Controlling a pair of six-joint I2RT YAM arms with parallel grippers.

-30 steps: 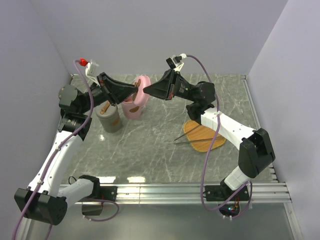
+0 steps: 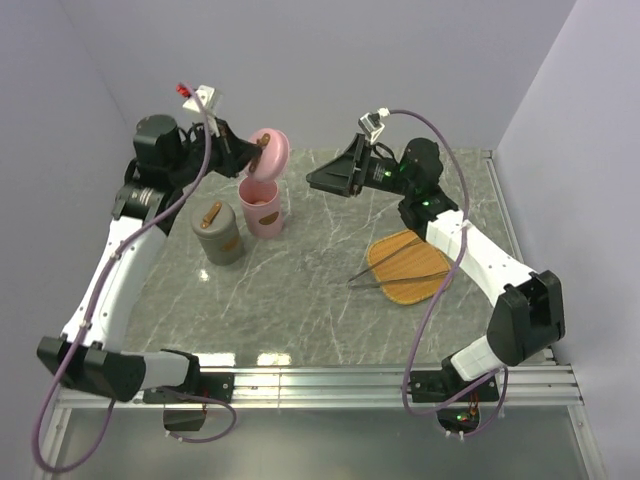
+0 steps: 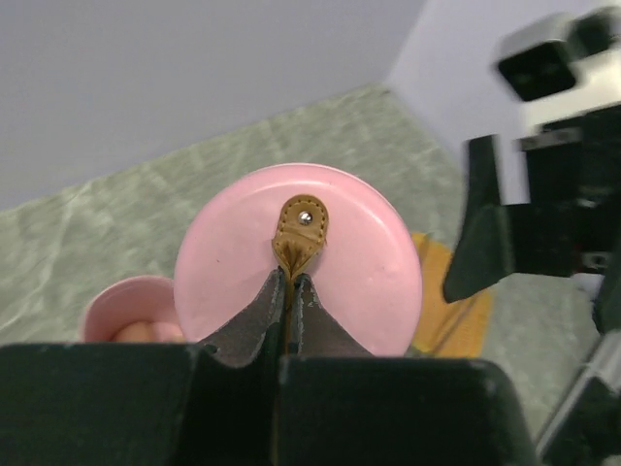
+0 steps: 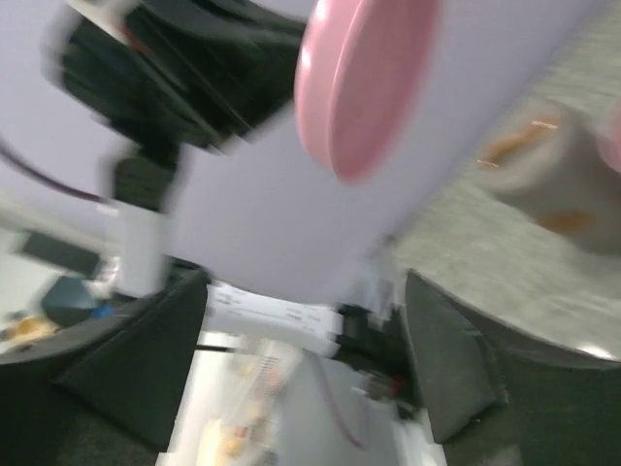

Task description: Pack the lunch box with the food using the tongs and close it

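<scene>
A round pink lid [image 2: 272, 158] with a brown leather strap [image 3: 300, 233] is up in the air at the back left. My left gripper is shut on that strap, and the lid's top faces its camera. Just below and in front of the lid stands the pink canister [image 2: 262, 212], its mouth open, with something tan inside in the left wrist view. My right gripper is open and empty, apart from the lid, to its right in the top view.
Left of the pink canister stands a grey canister [image 2: 219, 240] with its lid on. A yellow-orange woven mat [image 2: 410, 262] with two chopsticks [image 2: 402, 281] lies at the right. Bare grey marble tabletop [image 2: 310, 280] fills the middle.
My right gripper has let go of the lid's rim, opened and drawn back to the right. My left gripper has moved and turned with the lid.
</scene>
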